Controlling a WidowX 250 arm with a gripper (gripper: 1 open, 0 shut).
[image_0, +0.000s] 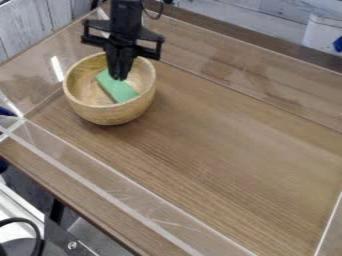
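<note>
A pale wooden bowl (84, 106) sits at the upper left of the table, with a green block (119, 91) lying inside it. My black gripper (120, 68) is over the bowl's back part, just above the upper end of the green block; its tip looks shut. Whether it touches the block is not clear, and the block's top end is partly hidden behind it.
The wooden table (221, 170) is clear to the right and in front of the bowl. Black cables lie at the lower left edge, and a small blue and white item is at the top right edge.
</note>
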